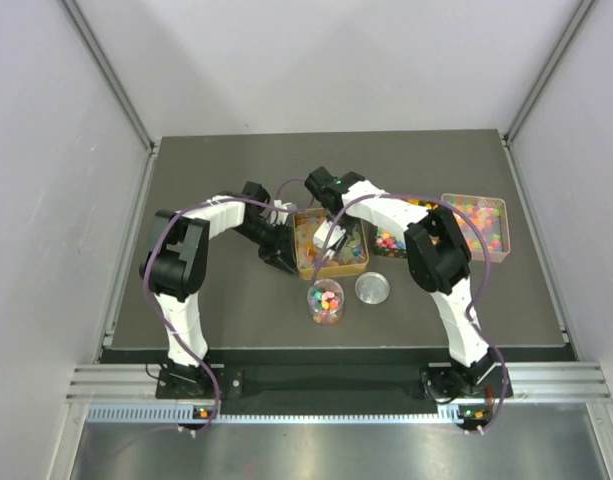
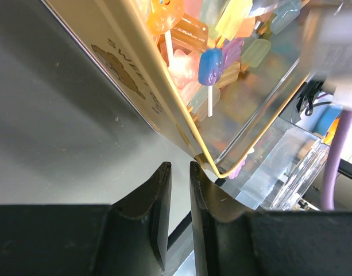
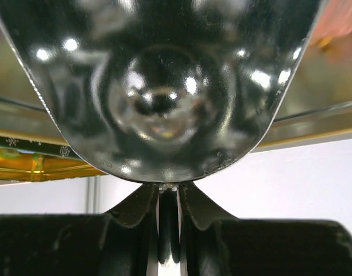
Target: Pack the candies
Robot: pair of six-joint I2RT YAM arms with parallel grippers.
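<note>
A candy box sits mid-table, holding wrapped candies and lollipops. My left gripper is at its left side, low beside the outer wall, with a narrow gap between the fingertips. My right gripper is over the box, shut on the handle of a shiny metal scoop, whose bowl fills much of the right wrist view; what it holds is unclear. A clear round jar with colourful candies stands in front of the box.
A round lid lies right of the jar. A colourful candy box, partly under the right arm, and a pinkish tray stand at the right. The table's left front is clear.
</note>
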